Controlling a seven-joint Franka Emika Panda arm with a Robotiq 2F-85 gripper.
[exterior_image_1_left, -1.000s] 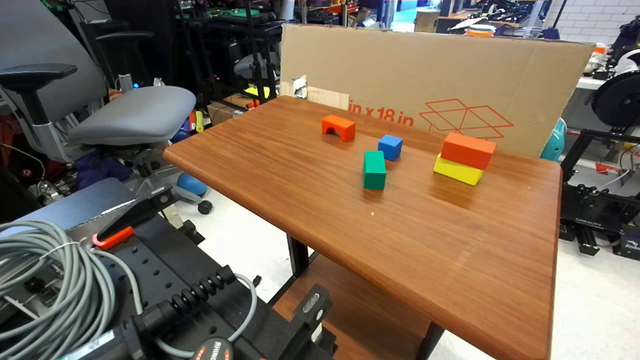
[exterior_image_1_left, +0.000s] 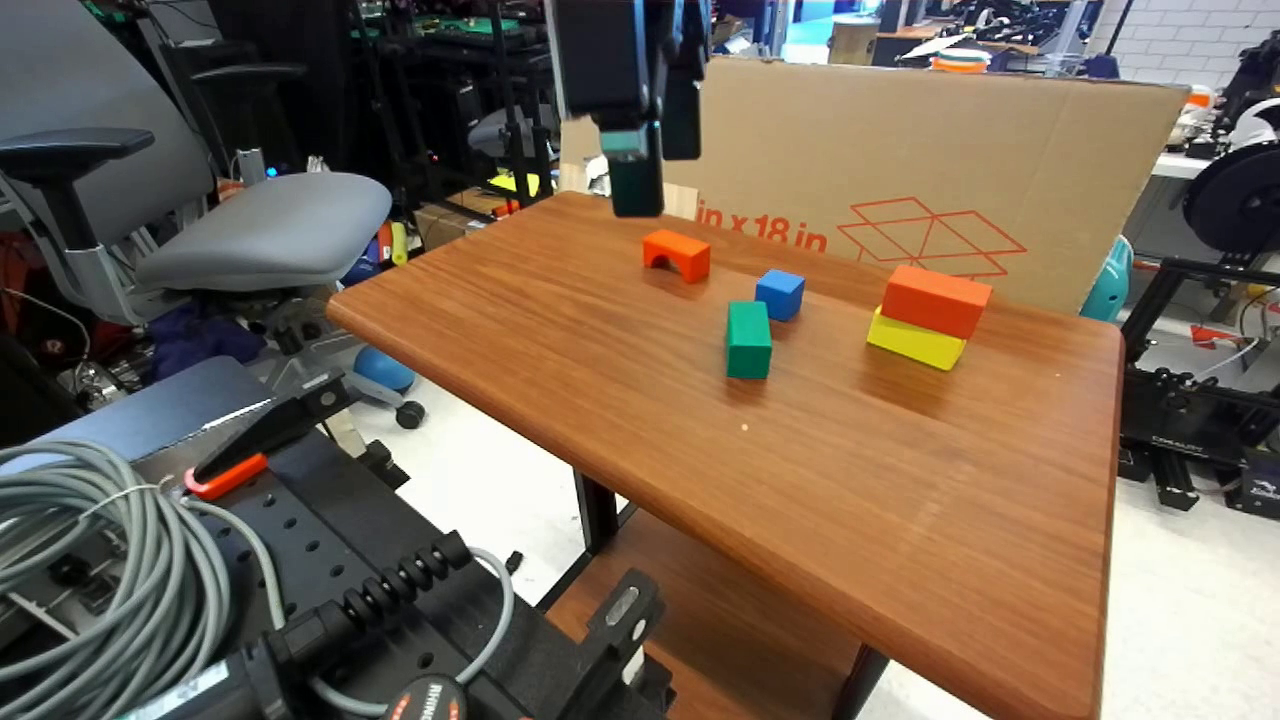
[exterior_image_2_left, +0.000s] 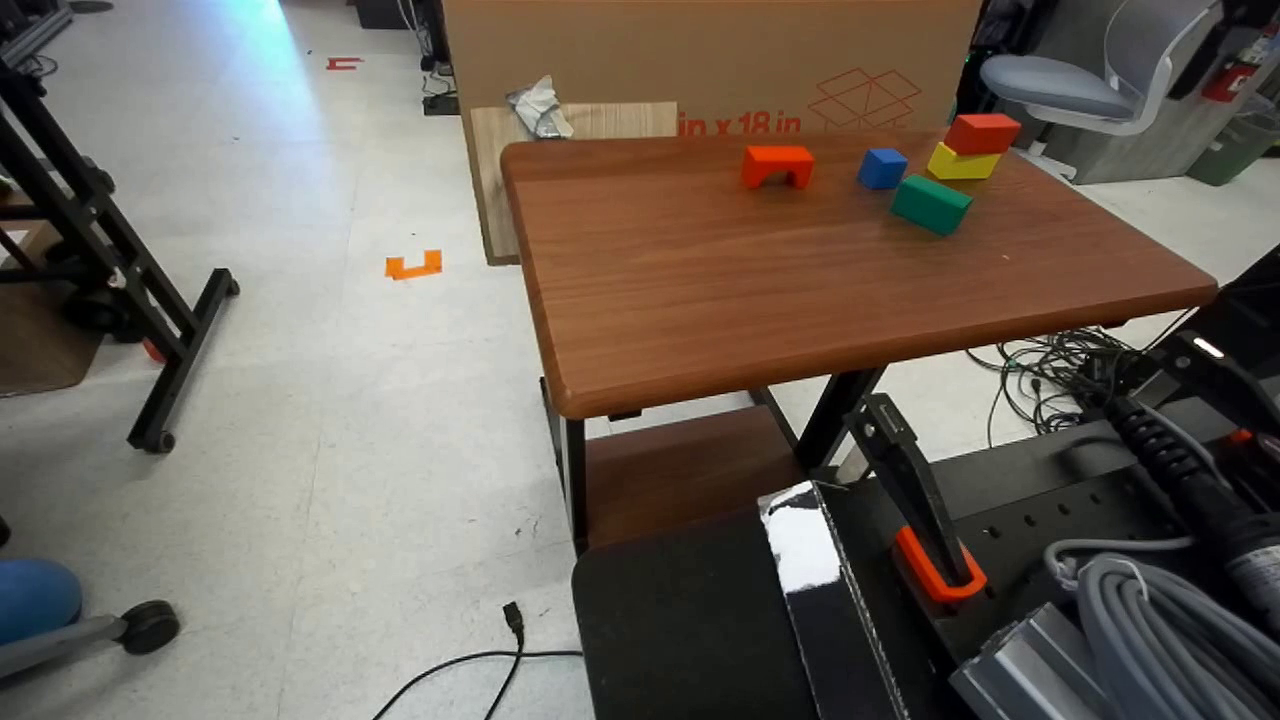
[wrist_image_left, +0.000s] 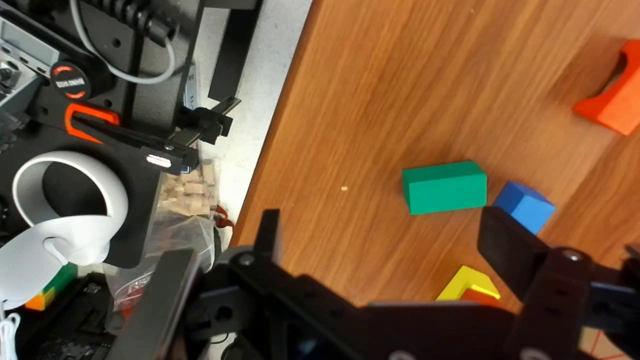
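Note:
Wide open, my gripper has nothing between its fingers and hangs high over the table, at the top of exterior view 1. Below it in the wrist view lie a green block (wrist_image_left: 447, 189) and a blue block (wrist_image_left: 525, 207), close together. An orange arch (exterior_image_1_left: 677, 254) stands farther back on its two legs. Toward the right in exterior view 1, an orange-red block (exterior_image_1_left: 937, 301) rests on a yellow block (exterior_image_1_left: 914, 341). The wrist view shows only part of this stack, as a gripper finger and the gripper's body cover some of it.
The brown table (exterior_image_2_left: 720, 276) is bare apart from the blocks. A cardboard sheet (exterior_image_1_left: 768, 144) stands upright along its far edge. Beside the near edge is a dark bench with a coiled grey cable (exterior_image_1_left: 108, 576) and an orange-handled clamp (exterior_image_2_left: 930, 528).
A second ago exterior view 1 showed no gripper; now it has come in at the top, above the far left part of the table. The blocks have not moved.

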